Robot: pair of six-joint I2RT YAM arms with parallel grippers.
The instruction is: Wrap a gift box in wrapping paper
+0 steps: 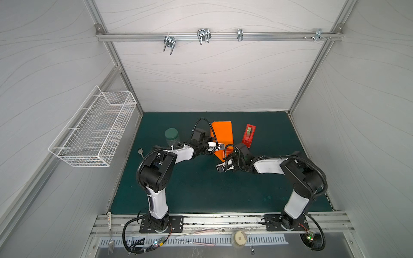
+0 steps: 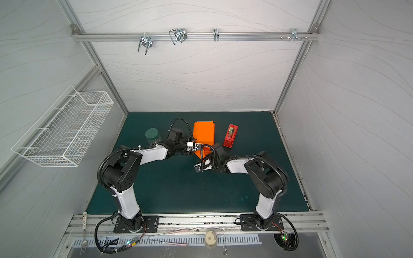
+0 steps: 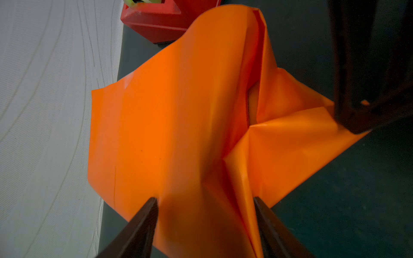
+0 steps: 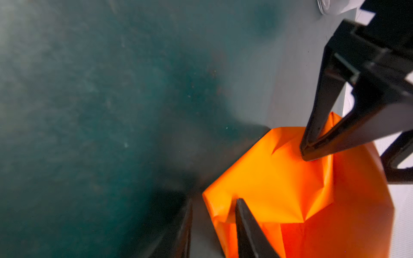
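Note:
Orange wrapping paper point(image 1: 222, 129) lies as a folded bundle at the table's middle, its near end creased into a pointed flap. A gap in the folds shows a brown patch of the box point(image 3: 253, 103); the rest of the box is hidden. My left gripper is part open, its fingers on either side of the paper's near end. Whether they touch it, I cannot tell. At the flap's tip, my right gripper stands open, one finger point(image 4: 247, 223) in front of the orange paper and the other over bare table.
A red tape dispenser point(image 1: 248, 135) stands right of the paper. Left of it is a jar with a green lid point(image 1: 171, 133), and a fork point(image 1: 140, 151) lies farther left. The front of the table is clear. Both grippers are close together.

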